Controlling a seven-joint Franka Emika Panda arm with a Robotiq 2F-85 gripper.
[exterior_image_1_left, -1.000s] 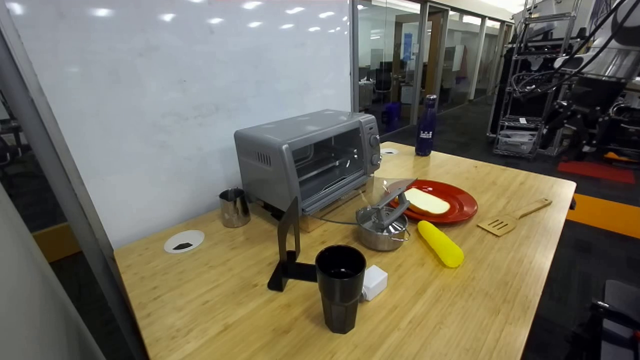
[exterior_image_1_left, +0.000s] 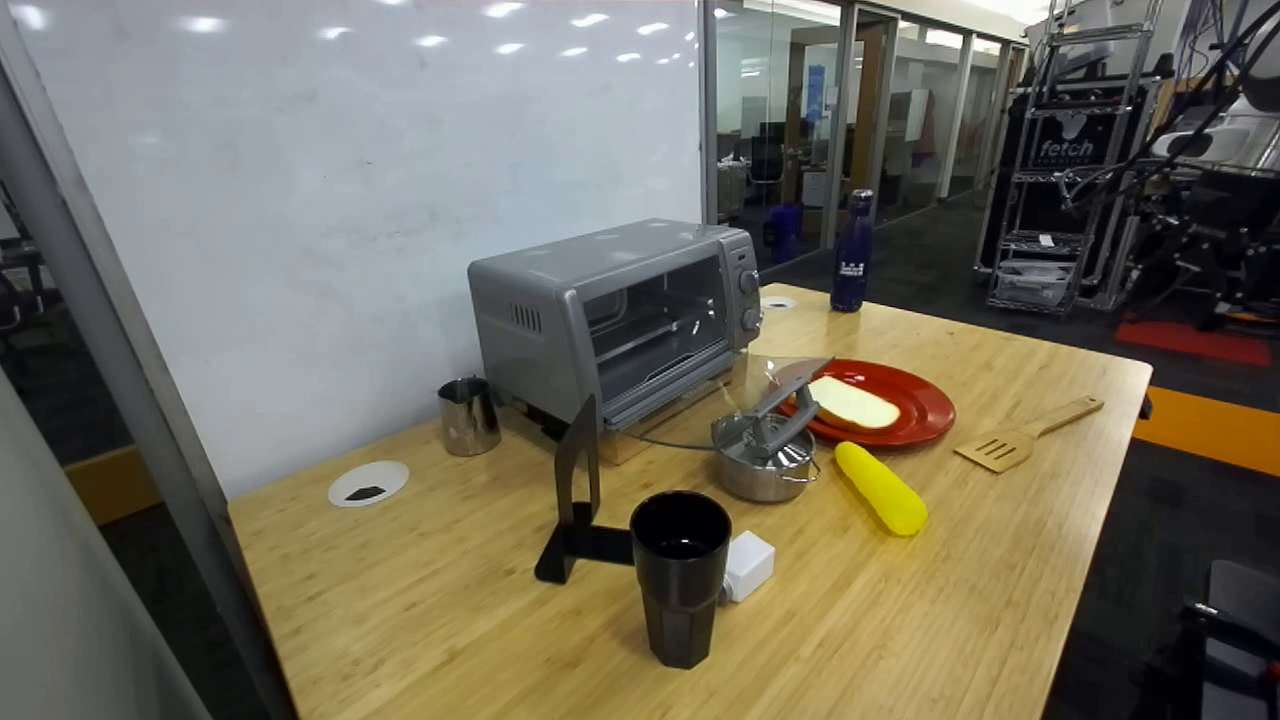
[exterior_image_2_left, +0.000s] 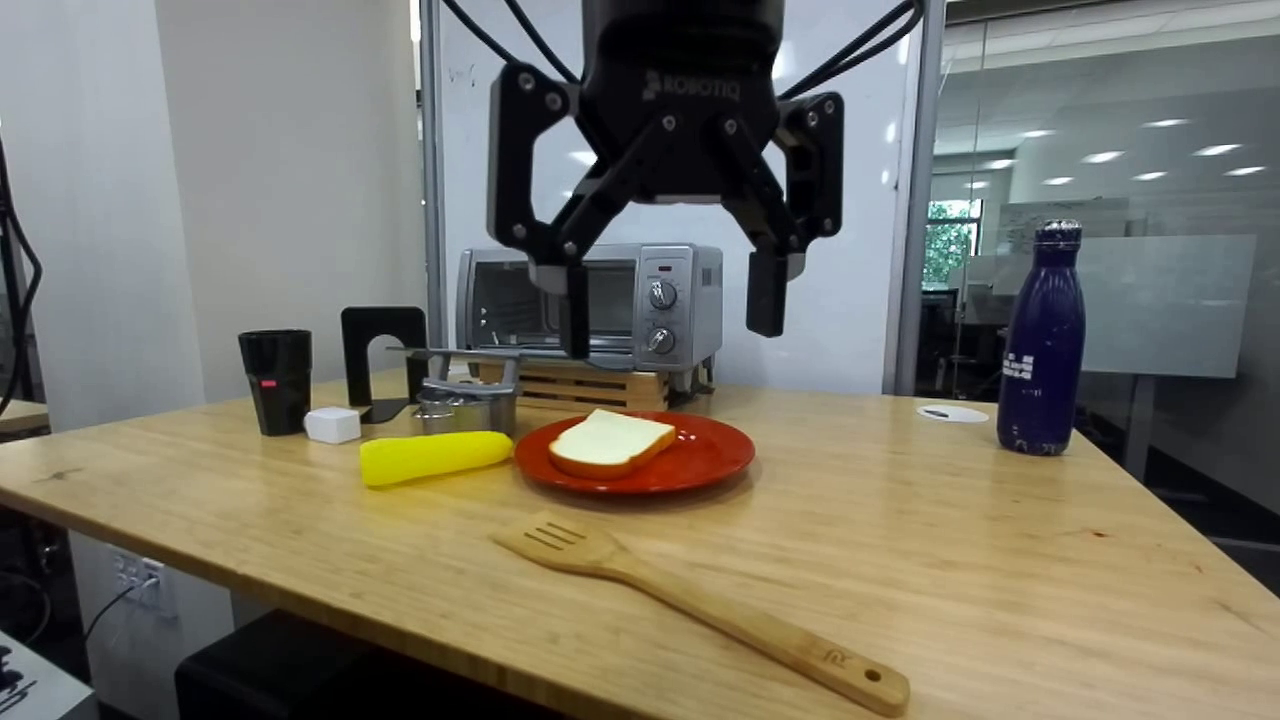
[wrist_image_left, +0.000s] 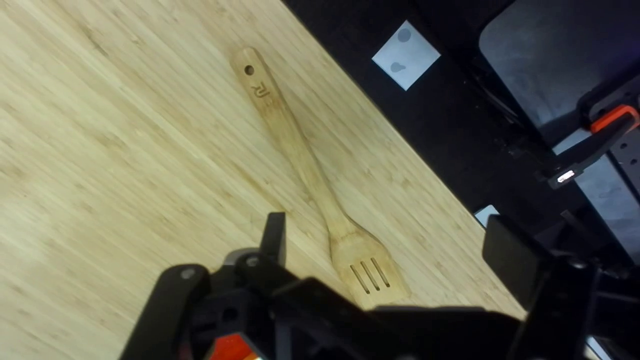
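My gripper (exterior_image_2_left: 672, 302) hangs open above the table in the second exterior view, its two dark fingers wide apart with nothing between them. In the wrist view a slotted wooden spatula (wrist_image_left: 306, 165) lies flat on the table, its blade toward my gripper and its handle pointing away. A slice of bread (exterior_image_2_left: 609, 442) rests on a red plate (exterior_image_2_left: 716, 462). Left of the plate lies a yellow, rounded elongated object (exterior_image_2_left: 434, 457). The grey toaster oven (exterior_image_1_left: 606, 300) stands by the whiteboard.
A lidded steel pot (exterior_image_1_left: 764, 462), black cup (exterior_image_1_left: 680, 576), small white box (exterior_image_1_left: 751, 566), black stand (exterior_image_1_left: 564, 528) and metal pitcher (exterior_image_1_left: 469, 416) occupy the table. A blue bottle (exterior_image_2_left: 1041, 342) stands at the far corner. Bare tabletop lies around the spatula and right of the plate.
In the first exterior view the arm and gripper have shifted right, partly out of the frame. The objects on the table have not moved.
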